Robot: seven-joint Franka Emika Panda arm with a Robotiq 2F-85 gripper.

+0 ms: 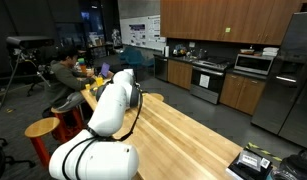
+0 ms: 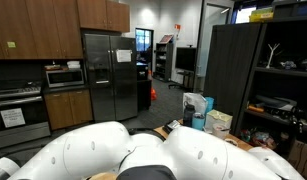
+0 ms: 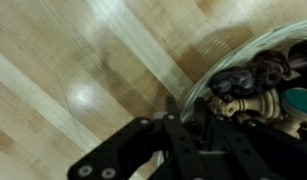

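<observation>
In the wrist view, my gripper stands over the rim of a pale woven basket, its two fingertips a small gap apart. Dark carved wooden pieces lie in the basket together with a light wooden piece and a round item with a green face. The gripper's body covers the near part of the basket. Whether the fingers touch the rim or a piece cannot be made out. From exterior view 1, the white arm reaches to the table's far end, where the gripper is too small to read.
Bare wooden tabletop lies left of the basket in the wrist view. The long table is mostly clear, with a dark boxy device at its near right corner. Red stools stand along the left side.
</observation>
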